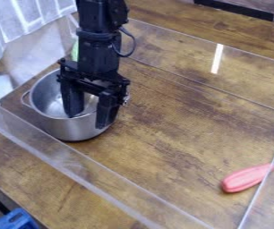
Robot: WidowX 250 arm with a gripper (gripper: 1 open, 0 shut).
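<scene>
My black gripper [89, 100] is lowered over a steel pot [72, 129] on the left of the wooden table. Its fingers reach down inside and over the pot's near right rim, hiding much of the interior. Whether they are shut on the rim or on anything in the pot, I cannot tell. A ladle or spoon with a red handle [244, 177] lies at the lower right.
Clear plastic panels border the table's front and right. A blue object [18, 219] sits in the bottom left corner. Something green and white cloth are at the back left. The table's middle and back right are clear.
</scene>
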